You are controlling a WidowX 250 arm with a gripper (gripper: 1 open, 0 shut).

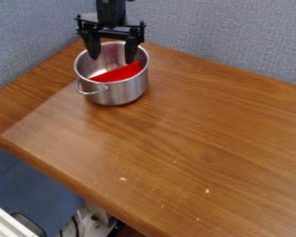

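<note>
A steel pot (123, 91) with a wire handle stands on the wooden table near its far left corner. Inside it lies a red object (118, 71). My black gripper (111, 53) is open over the pot, its two fingers at about the height of the rim, one at each side of the opening, apart from the red object as far as shows.
The wooden table (200, 148) is bare to the right and in front of the pot. Grey fabric walls rise behind and to the left. At the lower left, beyond the table's edge, are a white object and some cables.
</note>
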